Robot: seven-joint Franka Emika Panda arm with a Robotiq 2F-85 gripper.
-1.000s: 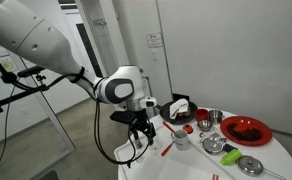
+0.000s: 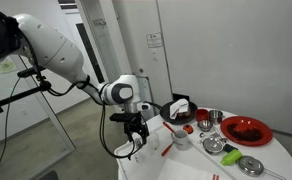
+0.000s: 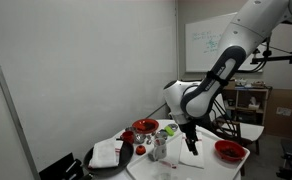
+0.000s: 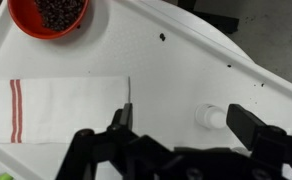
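Observation:
My gripper is open above the white table (image 4: 166,75), its two dark fingers spread at the bottom of the wrist view. A small white cylindrical object (image 4: 214,116) stands below, close to the right finger in that picture. Left of it lies a white cloth with red stripes (image 4: 61,108). Farther off, at the top left, is a red bowl (image 4: 34,30) filled with dark bean-like pieces. Exterior view 1 shows the gripper (image 2: 136,137) low over the table's left side; its fingertips are hard to make out there.
A white cup (image 2: 182,142), metal pots (image 2: 214,143), a lidded pan (image 2: 250,166), a green item (image 2: 231,157) and a large red dish (image 2: 246,130) crowd the table's right part. Behind them sits a black pan (image 3: 105,168) with cloth in it. A few dark bits lie loose near the table edge.
The arm has shifted slightly to the left and lower in exterior view 1. Objects on the table look unmoved.

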